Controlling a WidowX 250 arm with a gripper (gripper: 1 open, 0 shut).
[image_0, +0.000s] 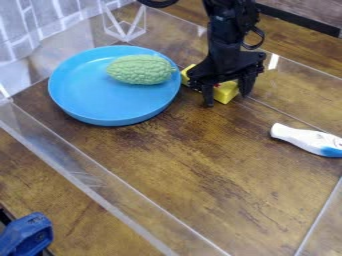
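A black gripper (219, 75) is lowered over a yellow object (226, 91) just right of the blue plate, its fingers around or on that object; whether it holds it is unclear. A pale green bumpy vegetable (138, 69) lies on the blue plate (107, 108). A white bottle-like item (307, 139) lies on the right of the wooden table.
A blue object (24, 236) sits at the bottom left corner, by the table's edge. The wooden surface (187, 180) in the middle and front is clear. A transparent panel stands at the upper left.
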